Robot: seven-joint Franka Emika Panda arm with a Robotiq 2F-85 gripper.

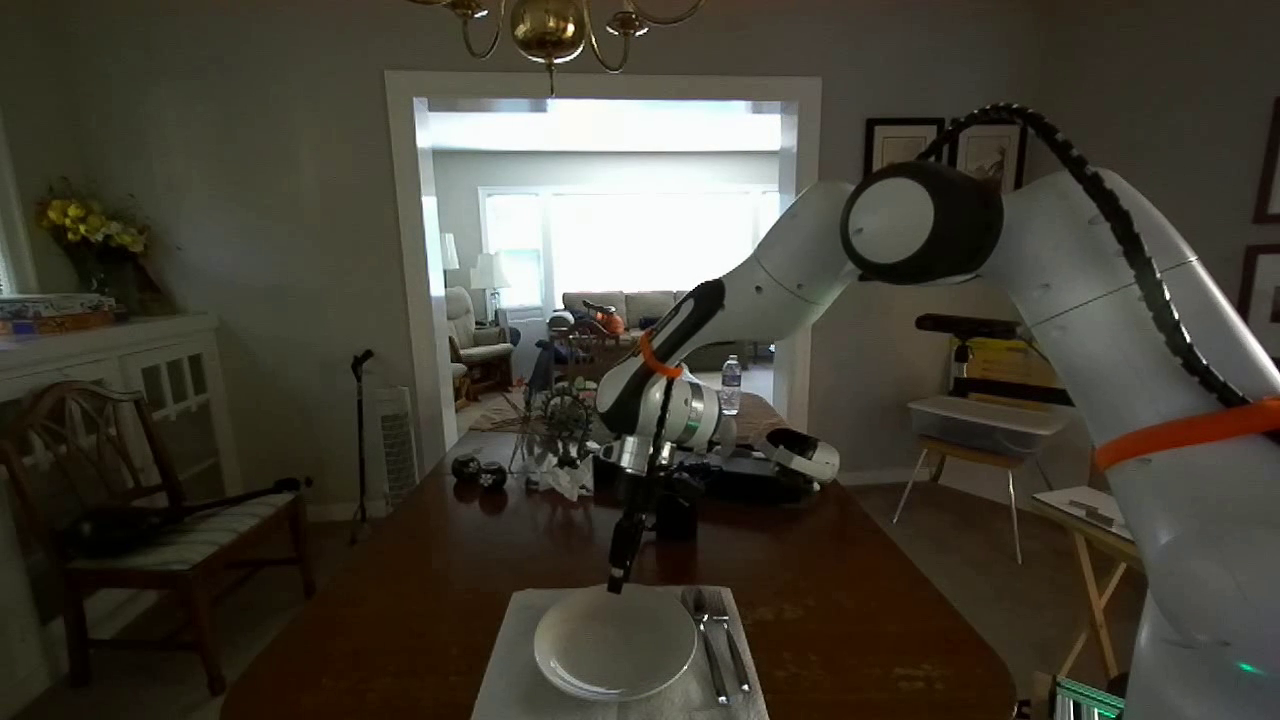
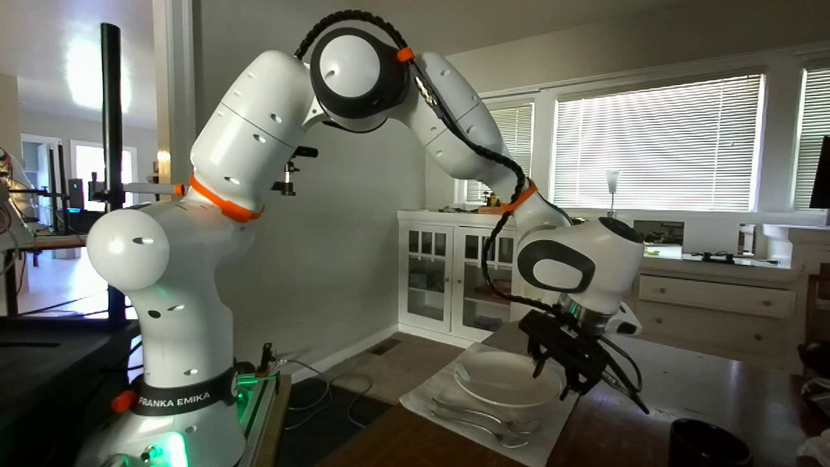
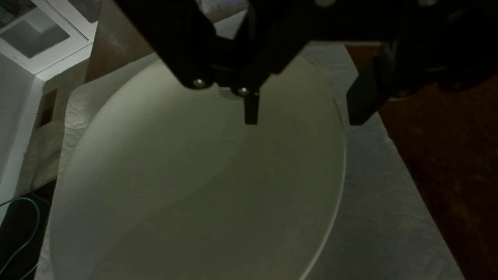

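A white plate (image 1: 614, 648) rests on a pale placemat (image 1: 510, 672) at the near end of the wooden table. Over its far rim in exterior view 1 is my gripper (image 1: 618, 583), pointing down with its fingers apart. Exterior view 2 has the gripper (image 2: 550, 381) at the edge of the plate (image 2: 498, 377) away from the robot's base. In the wrist view one finger (image 3: 251, 112) is over the plate's inside and the other finger (image 3: 362, 105) lies outside its rim (image 3: 344, 168). Nothing is held; whether a fingertip touches the plate is unclear.
A spoon (image 1: 708, 648) and fork (image 1: 731, 642) lie on the placemat beside the plate. Beyond the gripper, a black cup (image 2: 706, 443) stands on the table; a white headset (image 1: 801, 456) and other clutter sit farther back. Bare wood (image 1: 864, 624) spreads right of the placemat.
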